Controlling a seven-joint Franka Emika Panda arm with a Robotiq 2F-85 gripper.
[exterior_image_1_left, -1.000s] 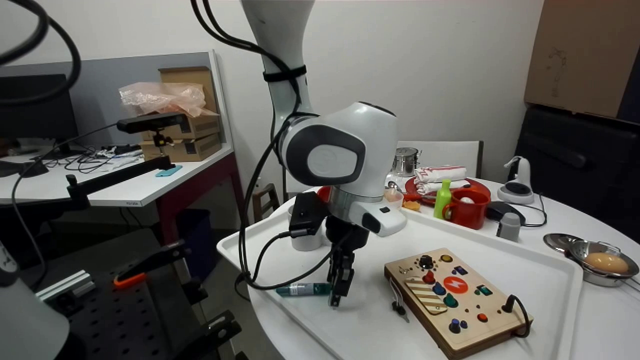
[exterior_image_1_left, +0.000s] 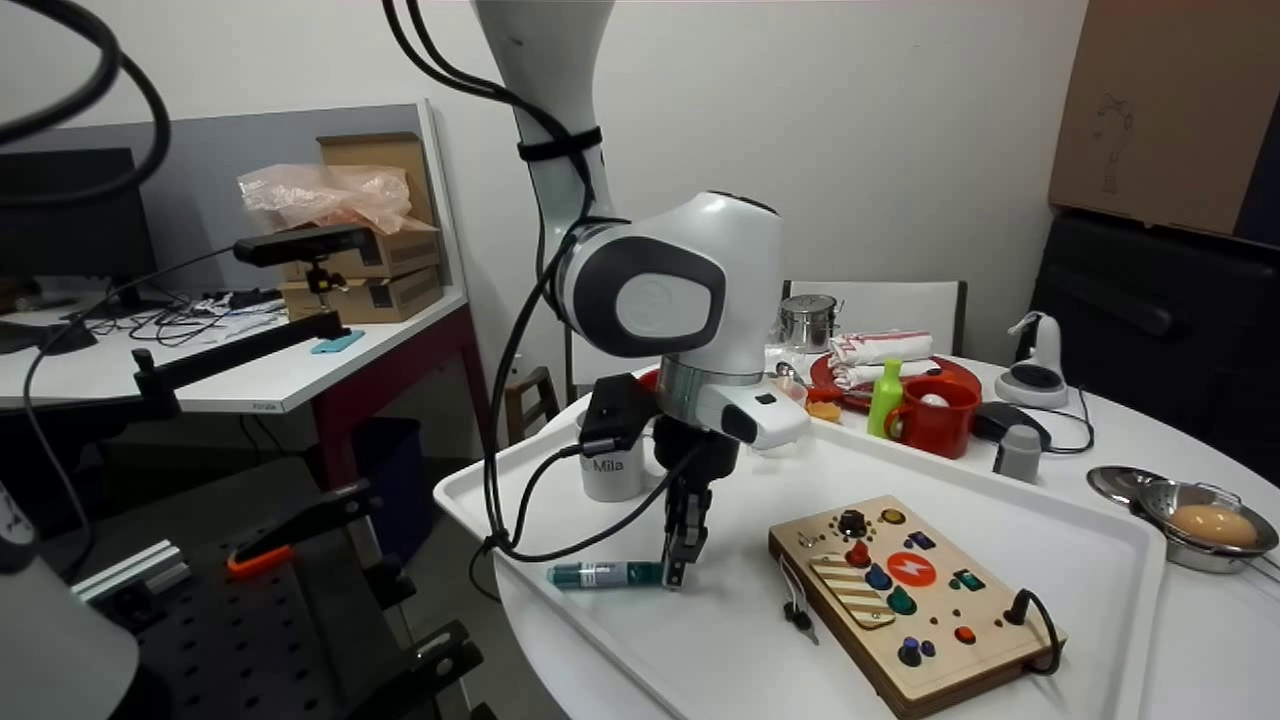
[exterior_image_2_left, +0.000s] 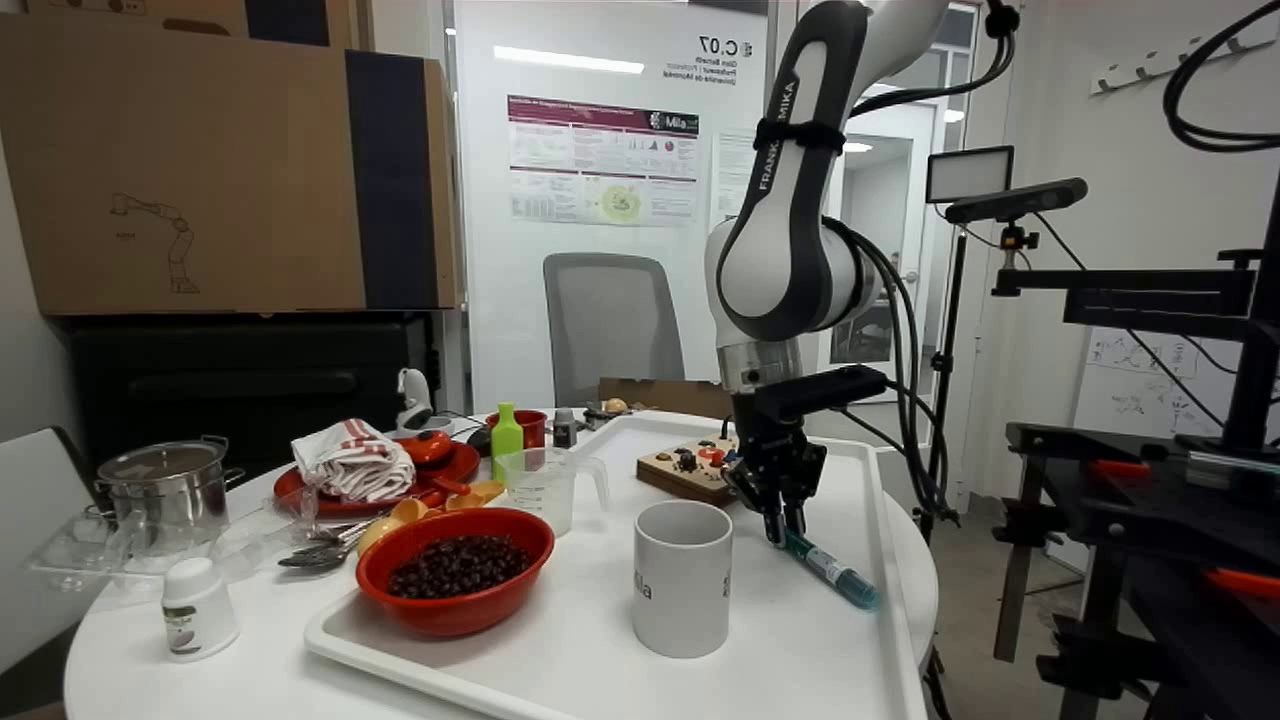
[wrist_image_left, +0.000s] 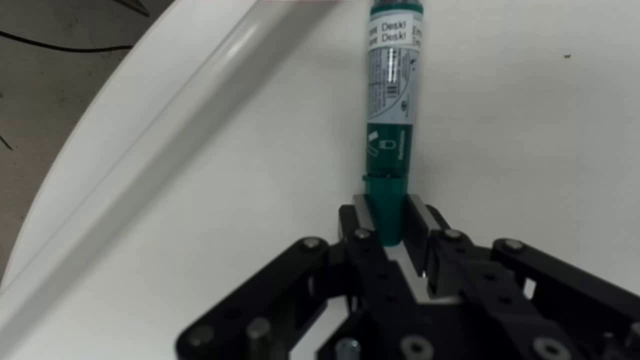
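A green marker (wrist_image_left: 388, 147) with a pale label is pinched at its capped end between my two fingers in the wrist view. Around that cap the gripper is shut, and the marker's body points away from it. Exterior view 1 has the marker (exterior_image_1_left: 600, 575) level and close over the tray's left part, with my gripper (exterior_image_1_left: 678, 570) at its right end. From the other side, the marker (exterior_image_2_left: 831, 569) slants toward the tray's right rim, held by the gripper (exterior_image_2_left: 786, 528). Whether it still touches the tray, I cannot tell.
A white mug (exterior_image_2_left: 681, 582) stands beside the gripper on the white tray (exterior_image_2_left: 576, 672). Nearby are a red bowl of dark beans (exterior_image_2_left: 462, 570), a clear measuring jug (exterior_image_2_left: 540, 490) and a wooden board with knobs (exterior_image_1_left: 912, 600). The tray between mug and board is mostly clear.
My gripper has risen slightly, and the marker's end by the fingers sits a little higher. The forearm has shifted slightly left and up in exterior view 1.
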